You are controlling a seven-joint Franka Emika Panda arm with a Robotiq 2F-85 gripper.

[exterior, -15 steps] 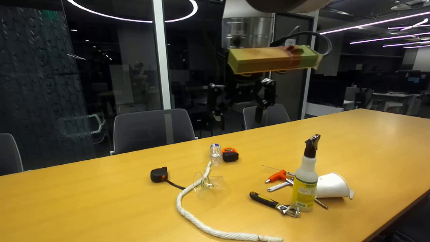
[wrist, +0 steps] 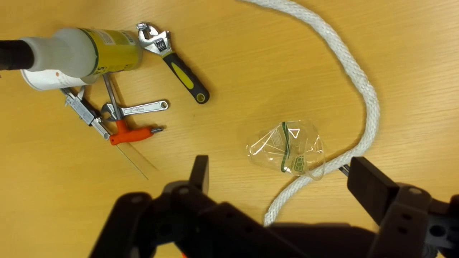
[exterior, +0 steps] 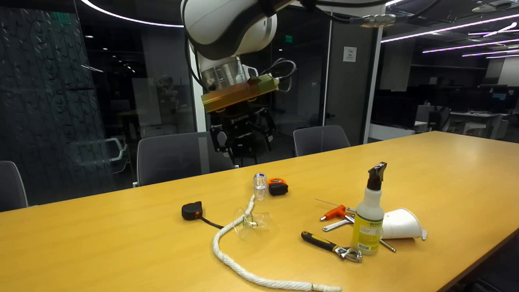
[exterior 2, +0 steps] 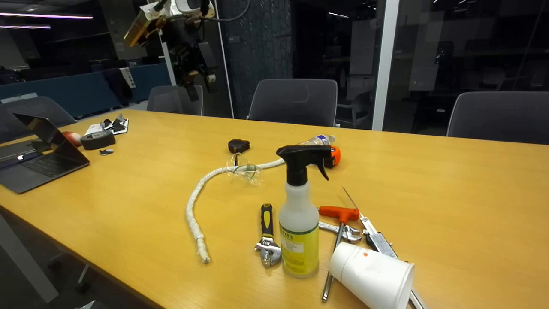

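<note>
My gripper (exterior: 249, 147) hangs high above the far side of the table, open, with nothing between its fingers. In the wrist view the open gripper frames a clear plastic cup (wrist: 269, 152) with green print, lying on its side on the table well below. The cup's rim touches or overlaps a white rope (wrist: 363, 86) that curves past it. At the rope's far end a clear bottle (exterior: 260, 185) lies beside an orange and black tape measure (exterior: 278, 187). A black tape measure (exterior: 191, 211) lies on the other side of the rope.
A spray bottle (exterior 2: 299, 231) stands upright near an adjustable wrench (exterior 2: 267, 237), an orange-handled tool (exterior 2: 339, 213), a caliper (exterior 2: 381, 242) and a tipped white cup (exterior 2: 370, 275). A laptop (exterior 2: 46, 157) and black tape roll (exterior 2: 98, 140) occupy the far end. Wide table stretches are bare.
The arm has swung left in exterior view 1, and the gripper has turned and tilted while remaining open. The objects on the table have not moved.
</note>
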